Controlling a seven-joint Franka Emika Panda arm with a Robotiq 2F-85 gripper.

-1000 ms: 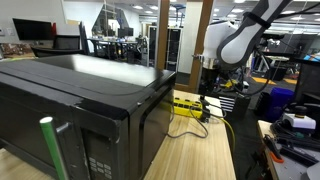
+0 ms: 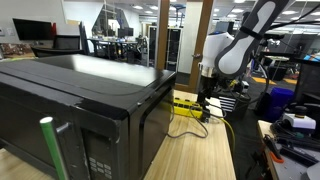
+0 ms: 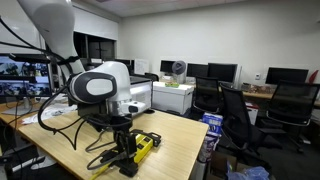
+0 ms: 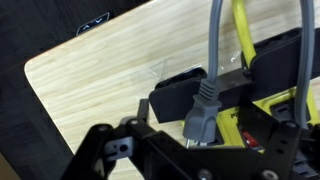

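Note:
In the wrist view, a grey plug point(image 4: 200, 122) on a grey cable point(image 4: 214, 50) lies between the two black fingers of my gripper. Bare wood shows in the gap left of the plug, so the fingers look apart and part open. Under and beside the plug is a long black bar point(image 4: 175, 96) with yellow parts point(image 4: 230, 130); the gripper hides some of it. From the side, the gripper point(image 3: 126, 160) hangs low over the yellow-and-black object point(image 3: 145, 146). Whether either finger touches the plug is unclear.
A large black box-shaped appliance point(image 2: 95, 95) fills the left and middle of exterior view 1. A yellow cable point(image 4: 243, 30) runs beside the grey one. Clear wooden tabletop point(image 3: 185, 135) lies around the yellow-and-black object. Office chairs point(image 3: 245, 120) stand beyond the table.
The white arm has shifted slightly, its upper part sitting a little lower than before. The appliance and the yellow object look unmoved.

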